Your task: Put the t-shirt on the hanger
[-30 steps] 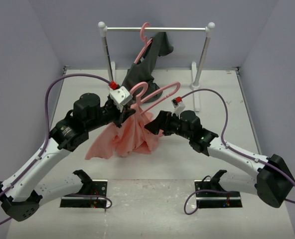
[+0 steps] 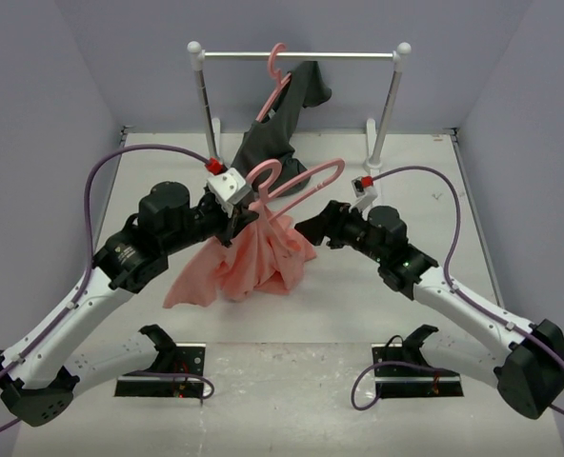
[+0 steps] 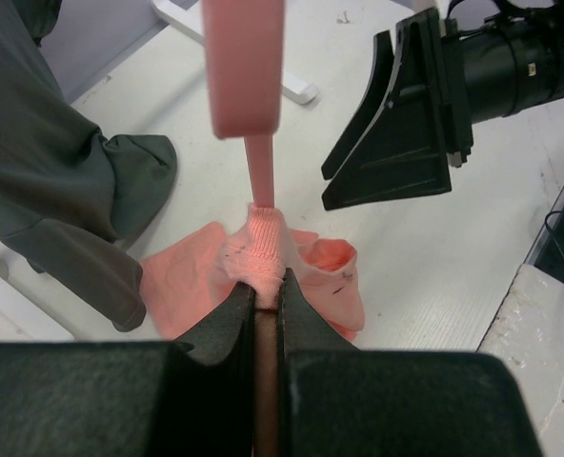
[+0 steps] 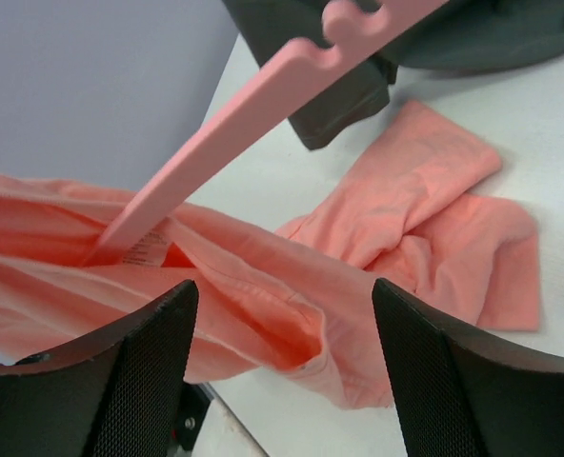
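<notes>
A pink hanger [image 2: 307,184] is held upright above the table, with its hook and one arm showing in the top view. The salmon t-shirt [image 2: 253,262] hangs below it, its cloth bunched round the hanger's lower part. My left gripper is shut on the hanger and the shirt fabric gathered there. To the right of the shirt stands my right gripper [image 2: 308,231], open, its fingers [image 4: 139,381] apart. Between and beyond them in the right wrist view, a fold of the shirt [image 4: 301,328] shows, and the hanger arm [image 4: 234,129] runs into the cloth.
Behind is a white rack [image 2: 301,55]. A dark green garment [image 2: 280,129] hangs from it on another pink hanger [image 2: 276,67], close behind the held one. The table [image 2: 425,219] is clear on the right.
My right gripper moved right and up, away from the cloth. The left arm and hanger stay nearly still.
</notes>
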